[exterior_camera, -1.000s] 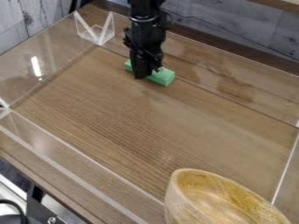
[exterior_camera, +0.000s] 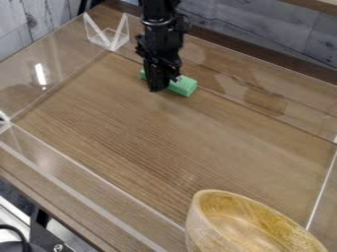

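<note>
The black robot arm reaches down from the top centre, its gripper low over a green block on the wooden table. The gripper's tips cover the block's left part. Whether the fingers are open or shut on the block is too small and dark to tell.
A large yellow bowl sits at the lower right. The wooden table is clear through the middle and front. Clear plastic fixtures stand along the left edge, with dark cables at the lower left corner.
The gripper has shifted very slightly left and down at the green block; little else differs.
</note>
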